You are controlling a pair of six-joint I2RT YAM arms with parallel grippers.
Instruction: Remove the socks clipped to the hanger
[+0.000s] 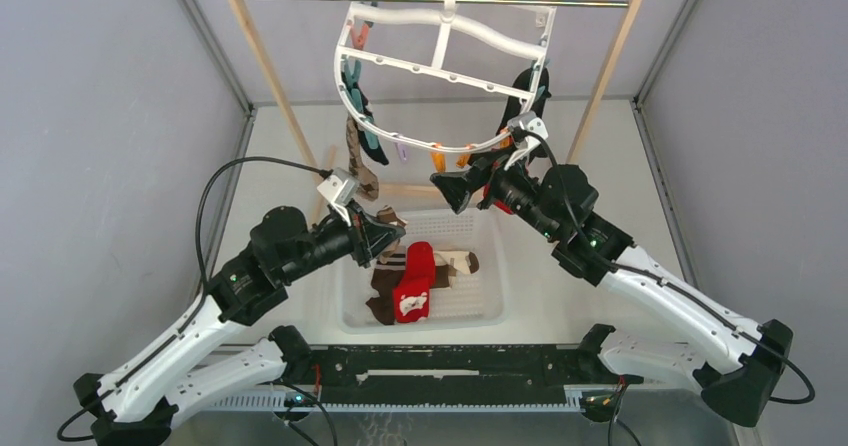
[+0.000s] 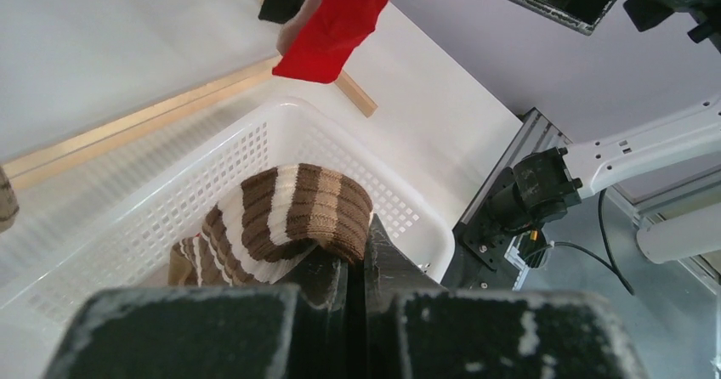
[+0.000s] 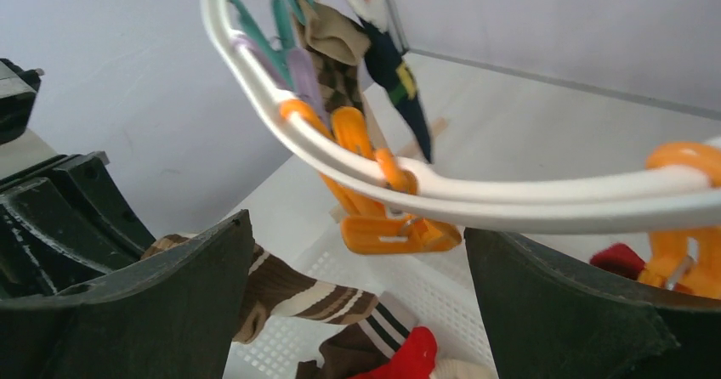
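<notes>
A white clip hanger [image 1: 433, 96] hangs from the rack, with dark and brown socks [image 1: 362, 166] at its left and dark socks [image 1: 520, 96] at its right. My left gripper [image 1: 388, 234] is shut on a brown-striped sock [image 2: 285, 209] above the basket. My right gripper [image 1: 470, 181] is open at the hanger's front rim; in the right wrist view orange clips [image 3: 395, 234] sit between its fingers. A red sock [image 2: 336, 26] hangs above in the left wrist view.
The white basket [image 1: 475, 306] holds red, brown and cream socks. A wooden rack [image 1: 605, 76] frames the hanger, its feet on the white floor.
</notes>
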